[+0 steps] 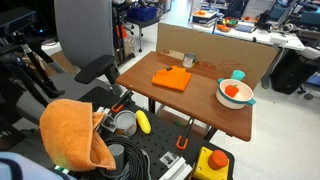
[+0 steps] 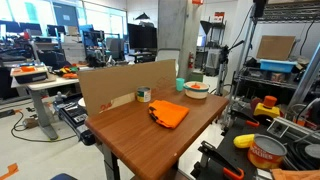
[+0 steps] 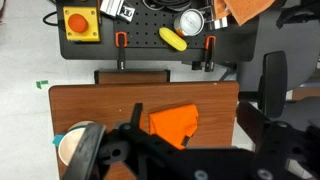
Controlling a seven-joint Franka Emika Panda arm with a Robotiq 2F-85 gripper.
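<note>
In the wrist view my gripper points down over the wooden table, its dark fingers spread wide at the bottom of the picture with no object visible between them. An orange cloth lies flat on the table, and appears well below the fingers. A small dark item rests at the cloth's edge; what it is cannot be made out. To the right stands a white bowl with something orange-red inside, and a teal cup behind it. A metal can sits near the back board.
The upright cardboard back board closes off the table's back. Along the front runs a black bench carrying a yellow object, a can, cables and a red button box. Much of the tabletop is bare.
</note>
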